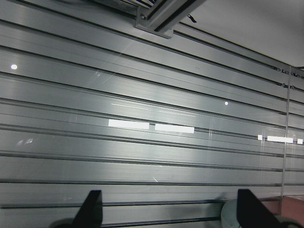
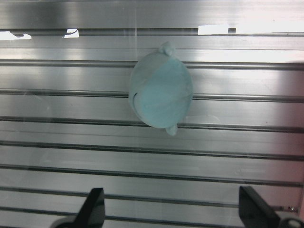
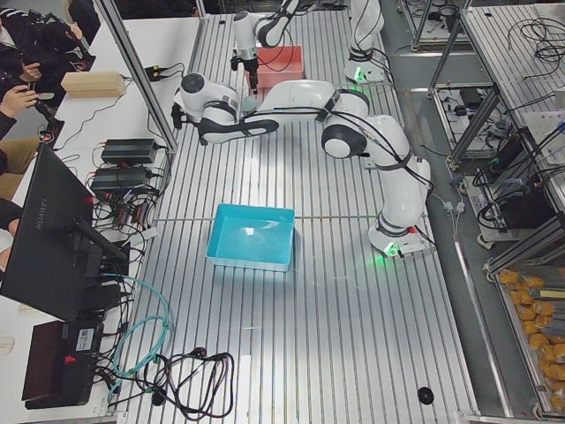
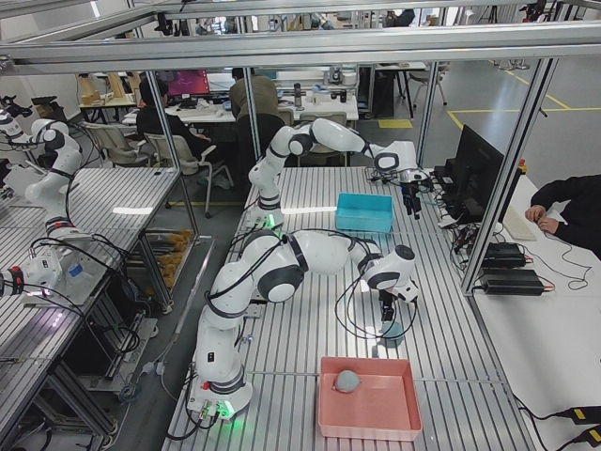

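Observation:
A pale blue plush toy (image 2: 160, 92) lies on the slatted metal table; in the right wrist view it sits above my open right gripper, with nothing between the fingers. In the camera right view that toy (image 4: 392, 334) is under the nearer arm's gripper. My left gripper hangs open over bare slats, the toy partly visible at the bottom right of its view. A pink bin (image 4: 369, 427) holds a small grey-blue round object (image 4: 346, 381). A cyan bin (image 3: 250, 265) stands farther along the table.
A monitor (image 3: 48, 230), power boxes (image 3: 129, 151) and cables line one side of the table, beside frame posts (image 3: 141, 84). Loose cables lie on the table's end by the cyan bin. The slats around the cyan bin are mostly clear.

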